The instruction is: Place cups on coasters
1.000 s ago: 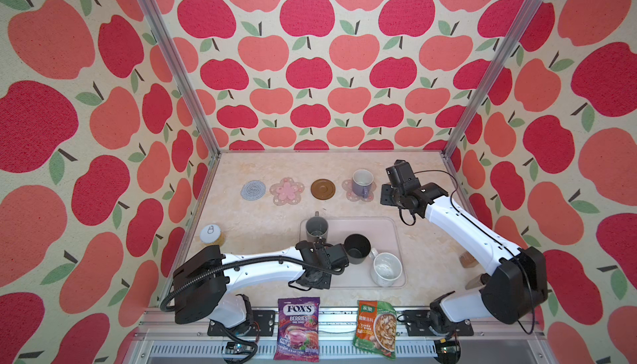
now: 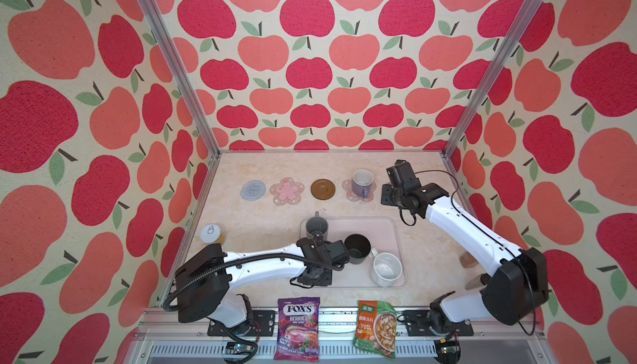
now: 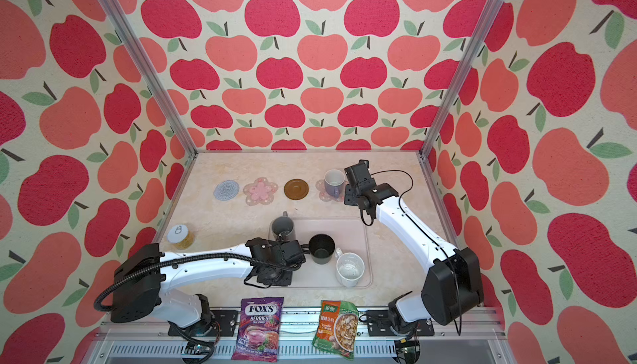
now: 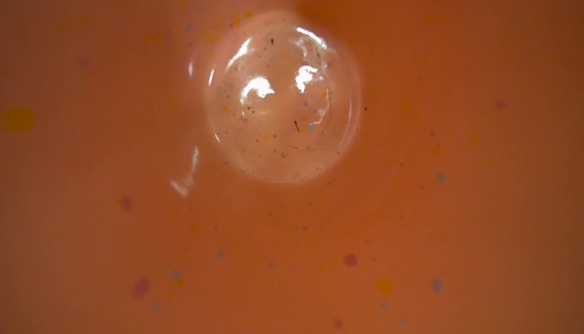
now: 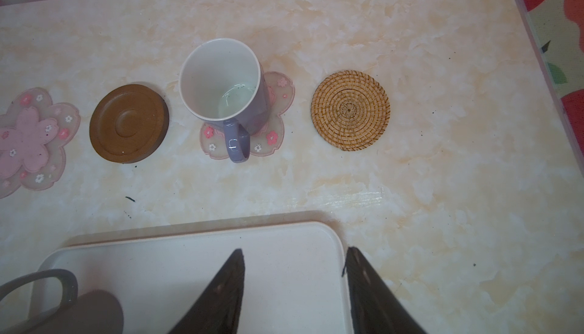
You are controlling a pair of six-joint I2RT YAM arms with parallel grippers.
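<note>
A lavender cup (image 5: 222,84) stands upright on a pink flower coaster (image 5: 281,93). Free coasters are a brown one (image 2: 322,189), another pink flower (image 2: 286,191), a grey-blue round one (image 2: 252,190) and a woven one (image 5: 351,110). In the tray (image 2: 371,226) are a grey cup (image 2: 317,226), a black cup (image 2: 357,249) and a white cup (image 2: 387,270). The speckled inside of an orange cup (image 4: 286,236) fills the left wrist view. My left gripper (image 2: 323,258) is shut on it over the tray, fingers hidden. My right gripper is open and empty.
A lidded jar (image 2: 211,234) stands at the left. Two snack bags (image 2: 298,327) lie along the front, outside the table. Bare tabletop separates the tray from the coasters, and the right side is largely clear.
My left arm has shifted only slightly near the tray's left side. The right arm, the visible cups and the coasters look unmoved.
</note>
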